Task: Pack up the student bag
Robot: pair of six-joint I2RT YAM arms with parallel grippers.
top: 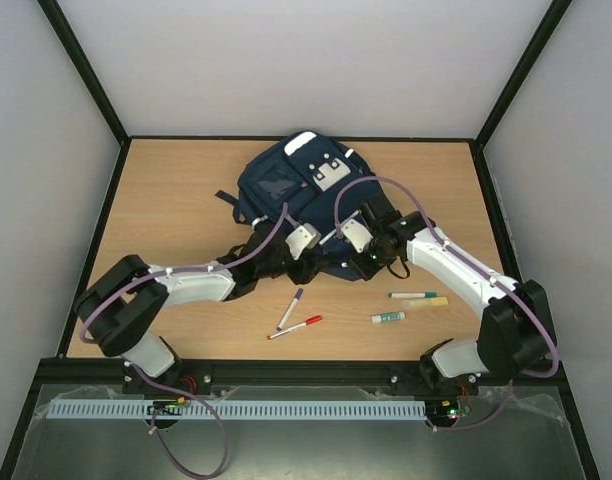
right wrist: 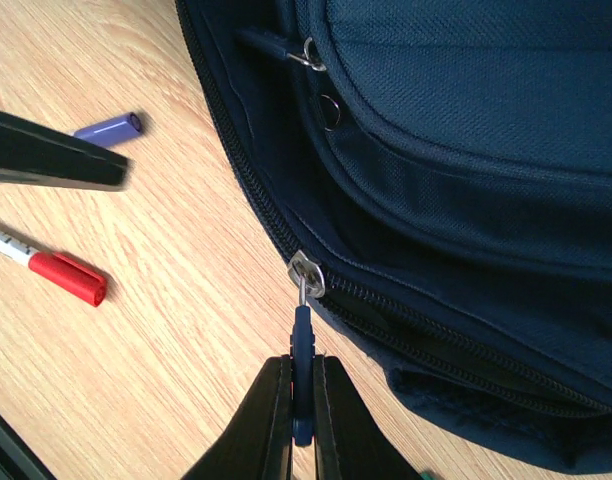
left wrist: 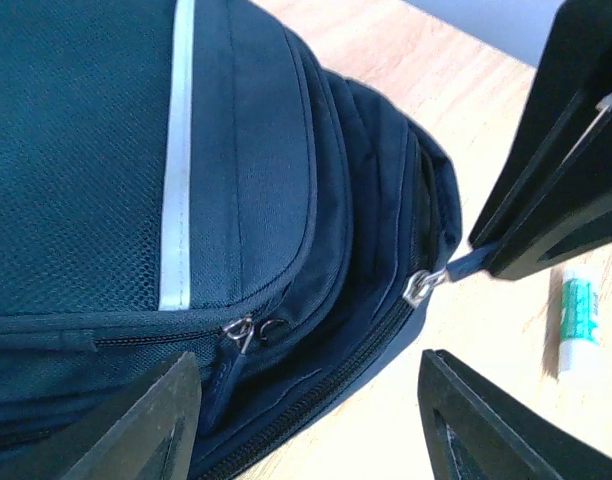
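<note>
The dark blue backpack [top: 304, 185] lies at the back middle of the table. In the right wrist view my right gripper is shut on a zipper pull [right wrist: 303, 345], whose metal slider [right wrist: 306, 273] sits on the bag's front edge. The zip's two toothed edges are parted to the right of the slider. My left gripper stands open at the bag's near edge, nothing gripped between its fingers. The bag's zipped edge runs below and between them. A second zipper slider [left wrist: 240, 332] shows on the inner pocket.
A purple-capped marker [top: 290, 309] and a red marker [top: 295, 328] lie in front of the bag. To the right are a green-capped marker [top: 413, 295], a pale yellow stick [top: 426, 302] and a glue stick [top: 388, 317]. The two grippers are close together.
</note>
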